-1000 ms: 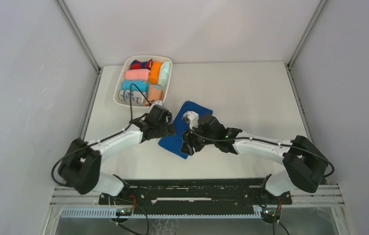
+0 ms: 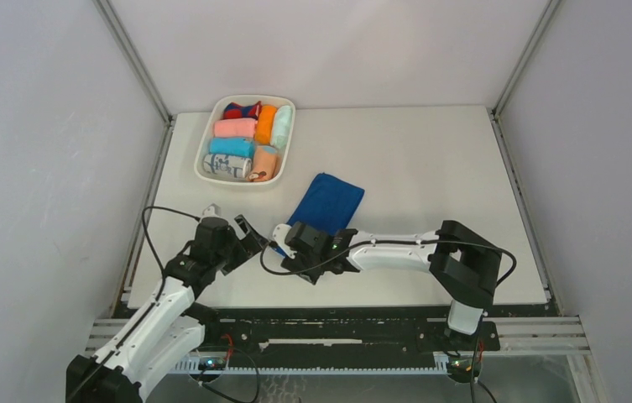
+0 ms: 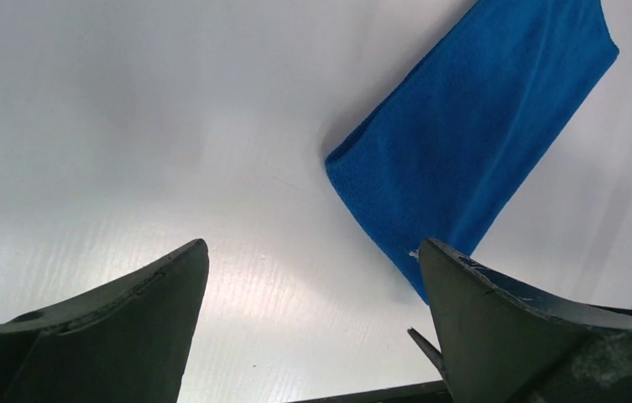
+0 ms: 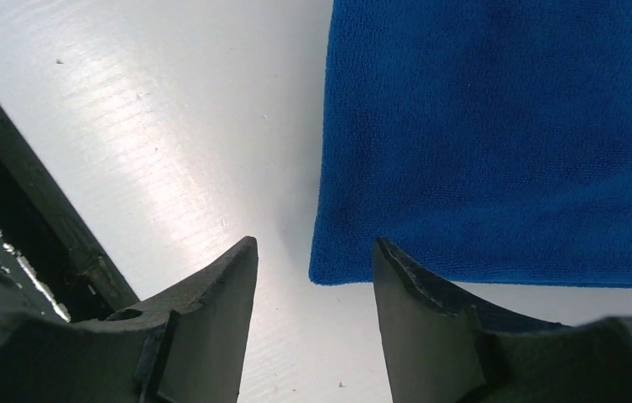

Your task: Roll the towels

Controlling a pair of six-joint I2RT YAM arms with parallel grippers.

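A blue towel (image 2: 326,202) lies flat and slantwise on the table, its near part hidden under the right arm in the top view. My left gripper is open above the table at the towel's near left corner, with bare tabletop between its fingers. In the left wrist view, its right finger (image 3: 505,336) overlaps the towel's near edge. My right gripper stands open over the towel's near corner. That corner shows between its two fingers in the right wrist view, with neither seen gripping it.
A white bin (image 2: 291,144) at the back left holds several rolled towels, among them an orange roll (image 2: 265,124) and a grey patterned roll (image 2: 227,165). The table's right side is clear. A dark rail (image 2: 321,336) runs along the front edge.
Both grippers have moved toward the front left, the left one away from the bin's near side. The blue towel has stayed in place.
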